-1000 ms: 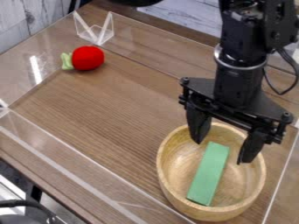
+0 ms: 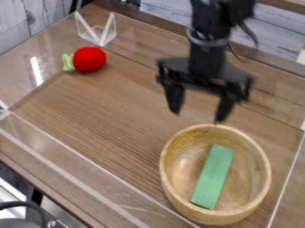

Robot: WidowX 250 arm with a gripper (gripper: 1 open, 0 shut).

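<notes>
The dark robot gripper (image 2: 202,98) hangs over the upper middle of the table, blurred, its fingers spread open. Below it a cream oval bowl (image 2: 179,169) holds a green block (image 2: 212,174), lying lengthwise inside. No object is visible between the fingers, though blur hides detail.
A red round object (image 2: 89,59) with a green part beside it sits at the upper left. A clear V-shaped plastic stand (image 2: 95,27) stands at the back left. The middle of the wooden table (image 2: 84,134) is clear.
The gripper has risen away from the bowl toward the back of the table, leaving the green block in the bowl in clear view.
</notes>
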